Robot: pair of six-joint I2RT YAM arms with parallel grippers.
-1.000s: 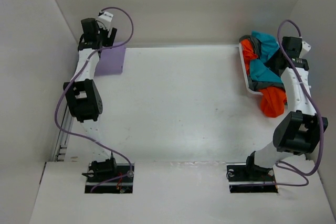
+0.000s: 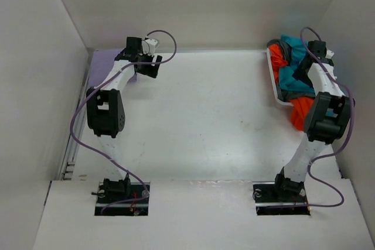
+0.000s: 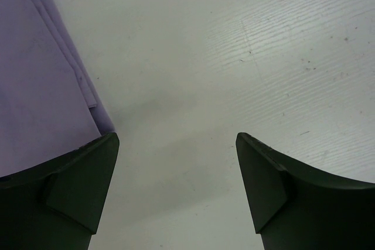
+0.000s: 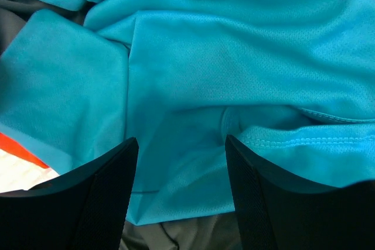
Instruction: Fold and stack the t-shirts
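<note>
A folded lavender shirt (image 2: 102, 62) lies at the far left of the table, its right edge showing in the left wrist view (image 3: 41, 86). My left gripper (image 2: 152, 65) hangs open just right of it over bare table (image 3: 176, 150). At the right, a white bin (image 2: 272, 77) holds crumpled teal (image 2: 290, 80), orange (image 2: 278, 57) and dark grey (image 2: 281, 45) shirts, some orange cloth spilling over its front. My right gripper is open over the teal cloth, with its stitched hem (image 4: 316, 136) beside the fingers and grey cloth below.
The middle of the white table (image 2: 199, 115) is clear. Walls close in the table at the back, left and right; the right arm sits close to the right wall.
Over the last second my left gripper moved right from above the lavender shirt to beside it. My right arm shifted slightly over the bin, its wrist coming a little inward from the right.
</note>
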